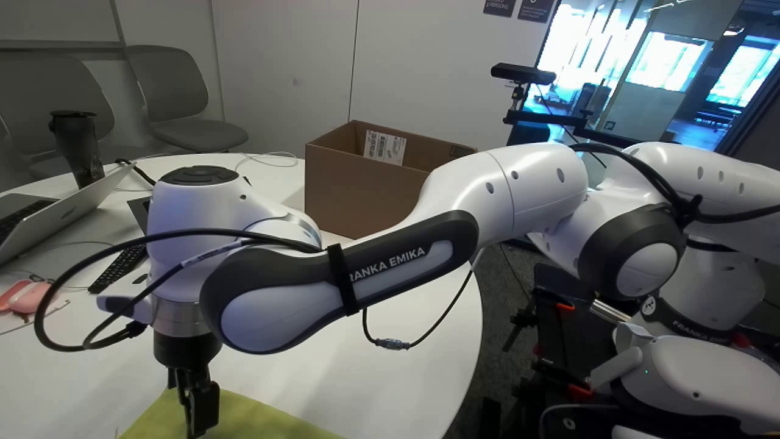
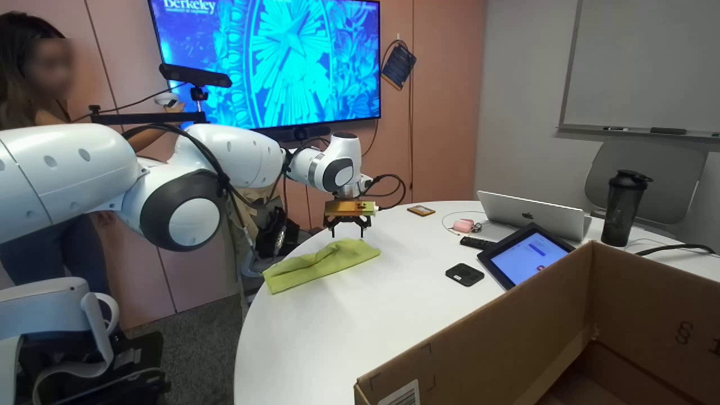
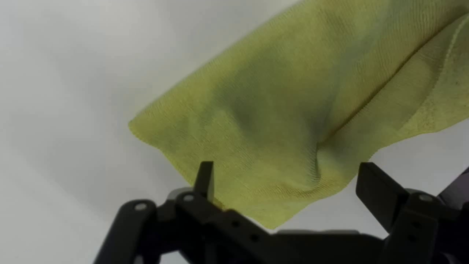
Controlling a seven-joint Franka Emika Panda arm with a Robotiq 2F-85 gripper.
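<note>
A yellow-green cloth (image 2: pixel 320 264) lies creased on the white round table, with a raised fold along part of it. In the wrist view the cloth (image 3: pixel 263 118) runs from the lower middle to the upper right, one corner pointing left and another down between my fingers. My gripper is open, its two black fingers wide apart with nothing held. From the second exterior view, the gripper (image 2: pixel 347 232) hangs pointing down just above the cloth's far end. The first exterior view shows the gripper (image 1: pixel 194 421) over the cloth (image 1: pixel 241 417), whose near part is cut off.
A large open cardboard box (image 2: pixel 486 344) stands on the table. A tablet (image 2: pixel 530 255), a laptop (image 2: pixel 536 216), a black bottle (image 2: pixel 622 206), a remote (image 2: pixel 477 243) and a small black device (image 2: pixel 464 274) lie around the far side. Bare tabletop (image 2: pixel 378 304) surrounds the cloth.
</note>
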